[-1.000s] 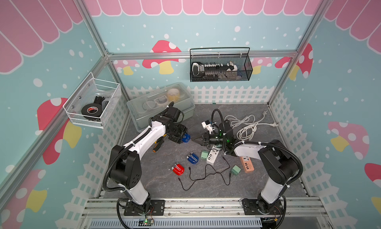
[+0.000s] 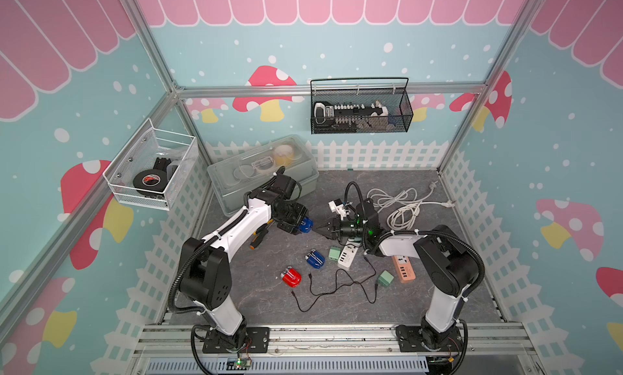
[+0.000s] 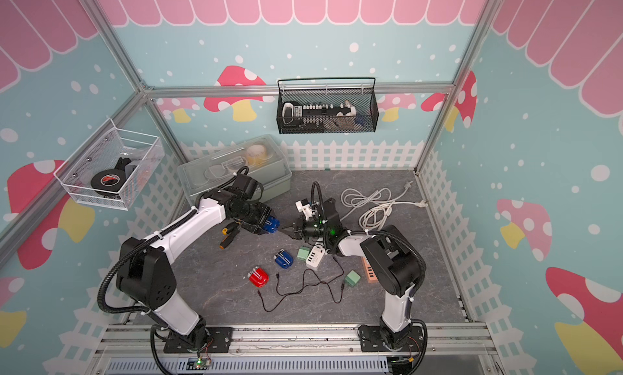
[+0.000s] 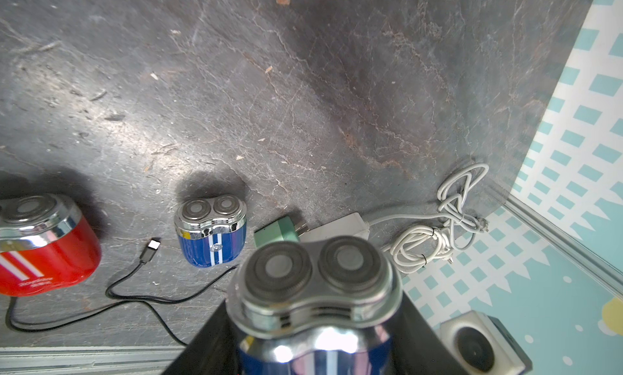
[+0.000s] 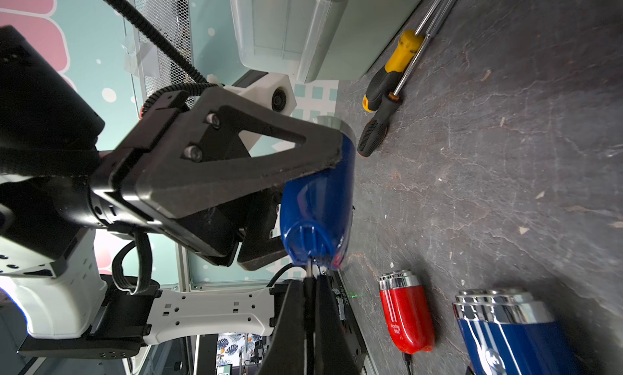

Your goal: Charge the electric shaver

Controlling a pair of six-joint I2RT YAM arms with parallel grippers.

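Observation:
My left gripper (image 2: 300,223) is shut on a blue shaver (image 5: 319,212), holding it raised over the table. The left wrist view shows its two shaving heads (image 4: 314,268) up close. At the shaver's other end, in the right wrist view, the tips of my right gripper come together; whether they touch it, or pinch anything thin, I cannot tell. On the table lie a second blue shaver (image 2: 314,258) and a red shaver (image 2: 290,276). A black charging cable (image 2: 337,288) curves in front, near green adapters (image 2: 334,253) and a white power strip (image 2: 348,255).
An orange power strip (image 2: 403,268) lies under the right arm, another green adapter (image 2: 385,278) beside it. White cords (image 2: 405,212) are coiled at back right. Screwdrivers (image 5: 389,73) and a lidded box (image 2: 259,173) are at back left. The table's front left is clear.
My right gripper has shifted slightly left, toward the held shaver. The left gripper and its shaver have moved only a little to the right. The things on the table look unmoved.

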